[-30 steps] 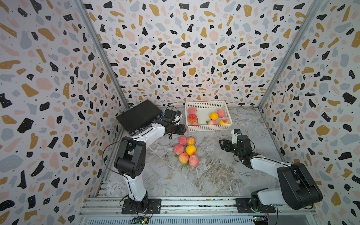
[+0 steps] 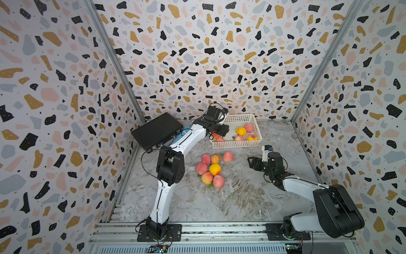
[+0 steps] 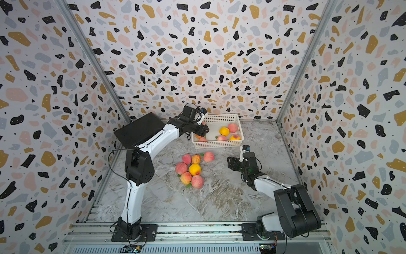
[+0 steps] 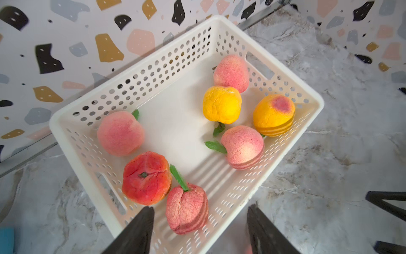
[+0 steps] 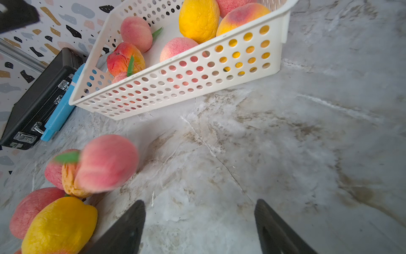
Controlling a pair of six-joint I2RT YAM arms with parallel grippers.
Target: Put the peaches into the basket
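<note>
The white basket (image 2: 256, 139) stands at the back of the table with several peaches in it, among them a red peach (image 4: 147, 177) and a yellow peach (image 4: 222, 104). Above its left part, my left gripper is open, nothing between its fingers. A pink peach (image 2: 228, 156) is outside, just in front of the basket; it looks blurred, as if moving, in the right wrist view. Left of it lies a cluster of several more peaches, including a yellow one (image 2: 214, 169). Over bare table to the right, my right gripper stands open and empty.
A black case (image 2: 157, 131) lies at the back left, with a light blue object (image 5: 63, 105) beside it. Bare marble table (image 2: 279, 135) extends right of the basket and in front of the peach cluster.
My left gripper has moved right and back, over the basket. The pink peach now shows in front of the basket, where the table was bare. The right arm has barely moved.
</note>
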